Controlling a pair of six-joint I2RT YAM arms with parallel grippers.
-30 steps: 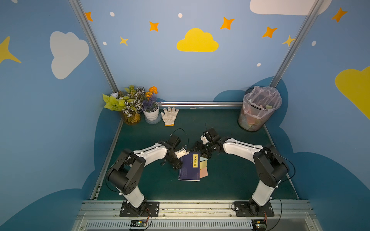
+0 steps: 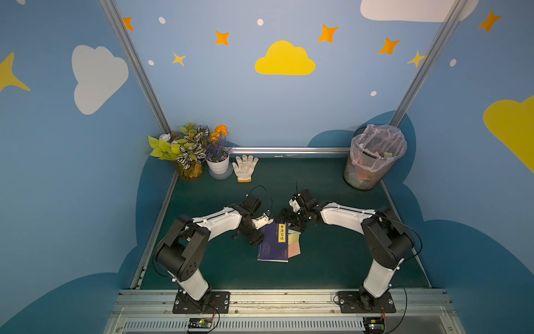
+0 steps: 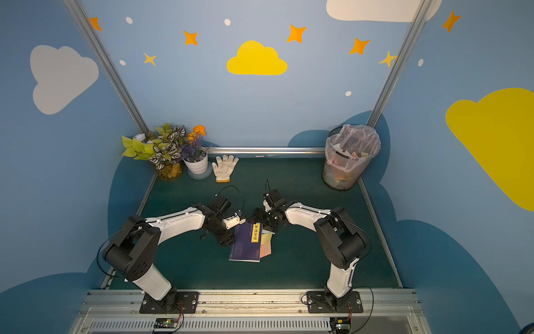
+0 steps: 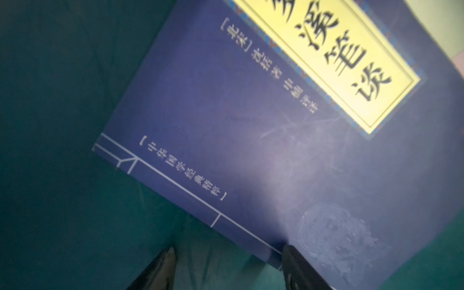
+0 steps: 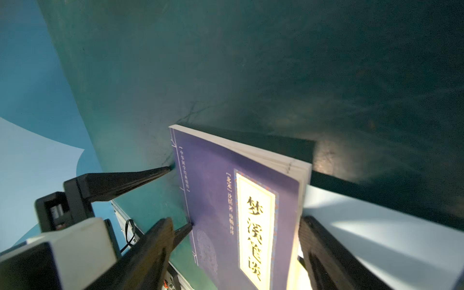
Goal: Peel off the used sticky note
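A purple book [image 2: 272, 245] lies flat on the green mat, with pastel sticky notes [image 2: 293, 247] showing beyond its right side, pink, yellow and pale blue. My left gripper is open at the book's left edge, its fingertips apart, nothing visible held between them. My right gripper is open over the book's upper right corner, its blurred fingers either side of the cover's title label, near the page edge. In the right wrist view a pale sheet [image 5: 386, 232] shows under that edge; whether either gripper touches the book is unclear.
A lined trash bin [image 2: 367, 167] with paper in it stands back right. Potted plants [image 2: 218, 164] stand back left, beside a white glove [image 2: 244, 167]. The mat is clear behind and in front of the book.
Over the last second my right gripper has moved slightly downward in the top left view, toward the front, onto the book's upper right corner. The left arm looks unchanged.
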